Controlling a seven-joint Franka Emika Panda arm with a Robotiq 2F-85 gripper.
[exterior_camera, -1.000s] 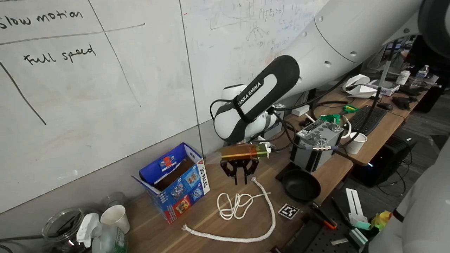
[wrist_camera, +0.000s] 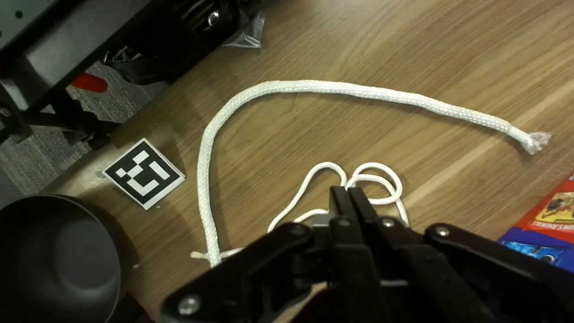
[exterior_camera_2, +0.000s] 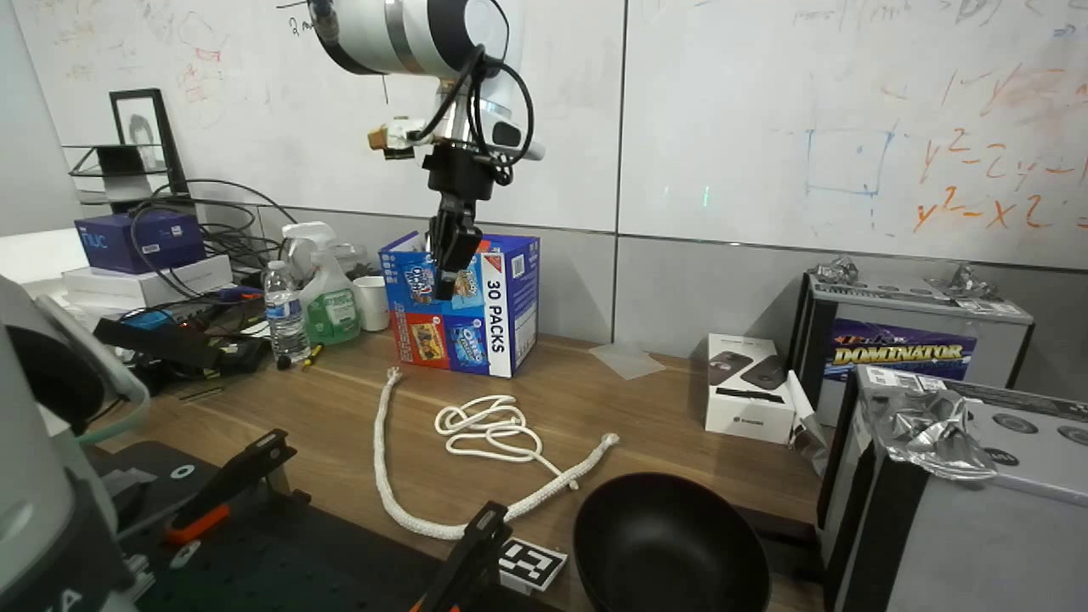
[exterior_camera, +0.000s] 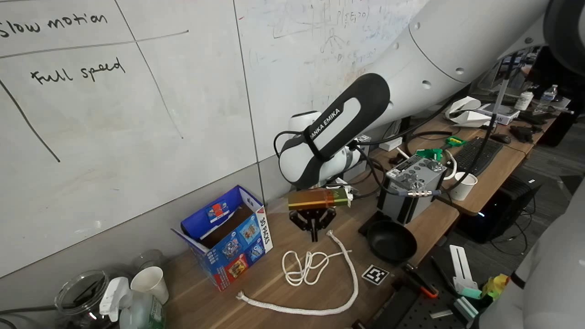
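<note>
A thick white rope (exterior_camera: pixel 321 311) lies in a wide curve on the wooden table, its frayed end (wrist_camera: pixel 537 142) clear in the wrist view. Inside that curve rests a thinner white cord (exterior_camera_2: pixel 487 424), loosely looped. One tip of the cord pokes out past the thick rope near its other end. My gripper (exterior_camera: pixel 314 239) hangs above the table, raised over the cords, pointing down. Its fingertips (wrist_camera: pixel 339 194) are together with nothing between them; in the wrist view they cover part of the thin cord's loops (wrist_camera: pixel 379 183).
The blue snack box (exterior_camera_2: pixel 496 318) stands open by the whiteboard. A black pan (wrist_camera: pixel 59 264) and a printed marker (wrist_camera: pixel 143 173) lie on the rope's other side. A spray bottle (exterior_camera_2: pixel 329 291) and paper cup (exterior_camera: pixel 151 283) stand past the box.
The gripper's fingers were apart a second ago and are together now. The arm has barely moved, and the rope and cord lie as before.
</note>
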